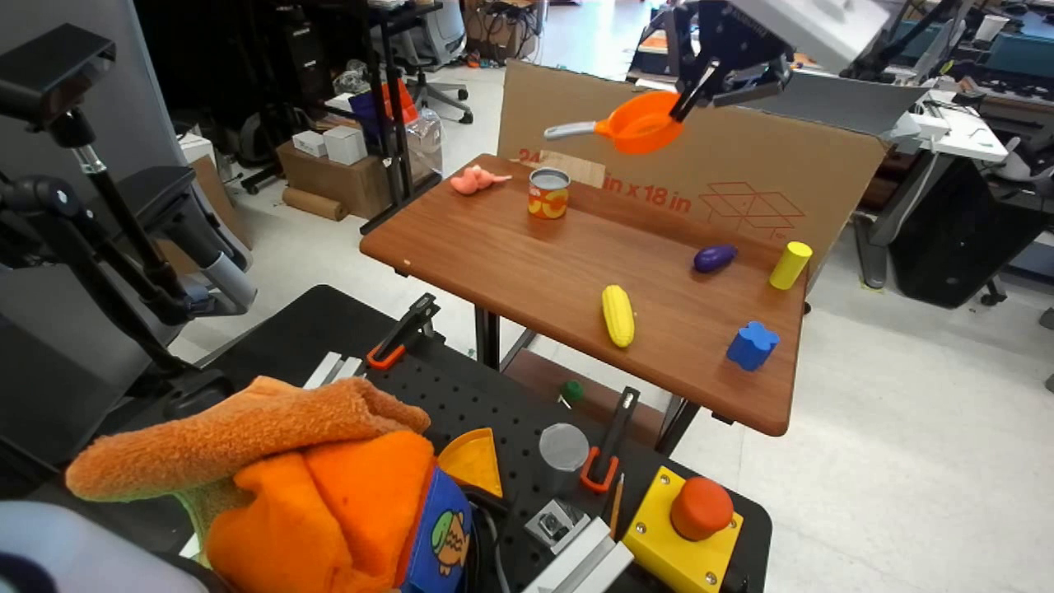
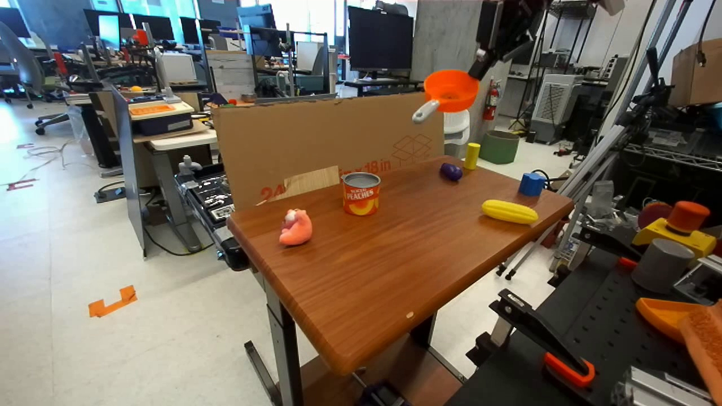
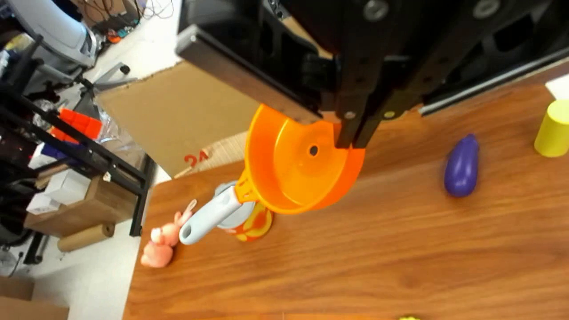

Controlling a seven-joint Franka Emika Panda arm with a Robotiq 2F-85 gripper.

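Observation:
An orange toy pan with a grey handle hangs in the air above the back of the table, its rim pinched by my gripper. In the wrist view the closed fingertips grip the rim of the pan, and its handle points down and left. Exterior view 2 shows the pan high above the wooden table, touching nothing on it.
On the table are a peach can, a pink toy, a yellow corn, a purple eggplant, a yellow cylinder and a blue block. Cardboard stands along the back edge. The table's middle is bare.

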